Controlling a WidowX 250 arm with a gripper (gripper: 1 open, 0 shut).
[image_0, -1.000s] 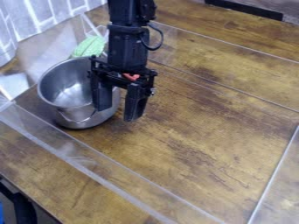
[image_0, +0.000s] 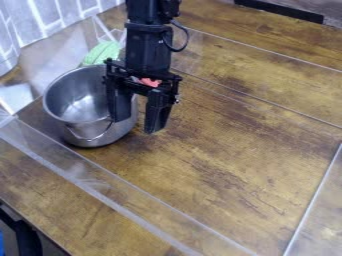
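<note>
A black gripper (image_0: 139, 104) hangs over the right side of a steel bowl (image_0: 78, 105), its two dark fingers spread apart, one inside the bowl's rim area and the other just outside it to the right. Whether anything sits between them is hard to see. Behind the gripper, a small red object (image_0: 150, 82) shows in part. A pale green item (image_0: 100, 54) lies behind the bowl.
The wooden table (image_0: 234, 160) is clear to the right and front. A white object (image_0: 15, 98) sits left of the bowl. Clear panel edges run along the left and right.
The gripper has shifted very slightly; the bowl and other things look the same.
</note>
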